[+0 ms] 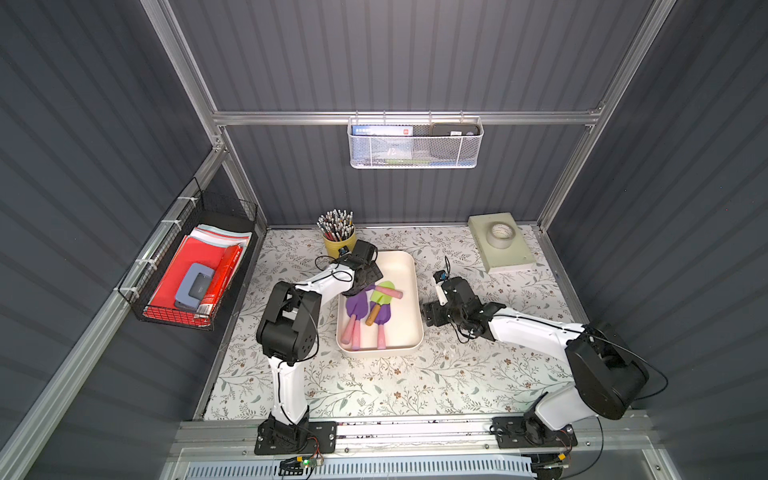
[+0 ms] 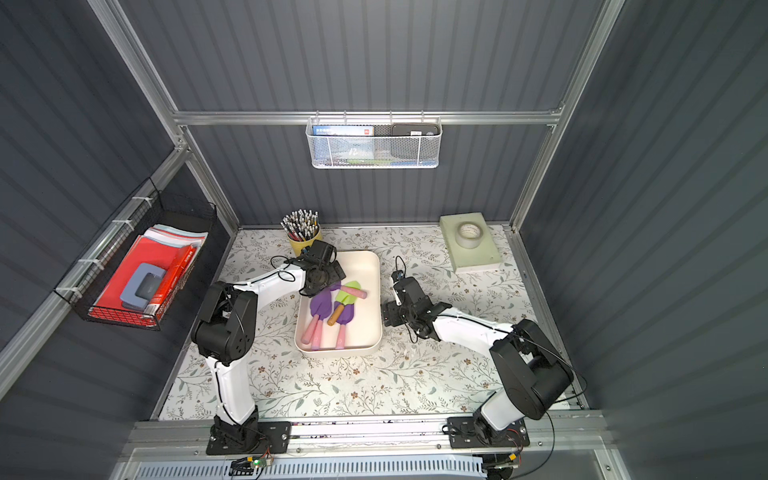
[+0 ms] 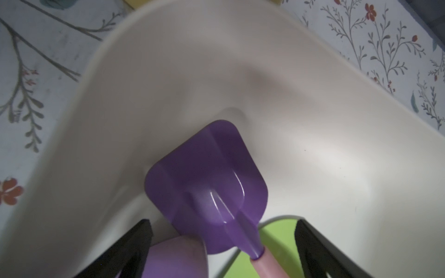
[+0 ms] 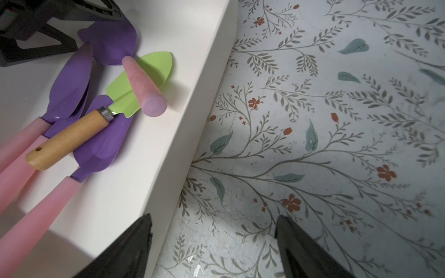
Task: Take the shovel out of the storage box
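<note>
Several shovels lie in the white storage box (image 1: 409, 320). In the left wrist view, a purple shovel (image 3: 208, 171) with a pink handle rests against the box's inner corner. My left gripper is open above it, its fingers to either side of the handle end, not holding it. Other purple shovels (image 4: 69, 88) with pink handles and a green shovel (image 4: 157, 67) with a wooden handle (image 4: 69, 141) lie crossed in the box. Just outside the box's right wall, my right gripper stands part open with nothing between its fingers.
A yellow pot of pencils (image 1: 337, 232) stands behind the left gripper. At the back right, a tape roll (image 1: 501, 233) sits on a green box (image 1: 513, 257). The table in front of the white box is clear.
</note>
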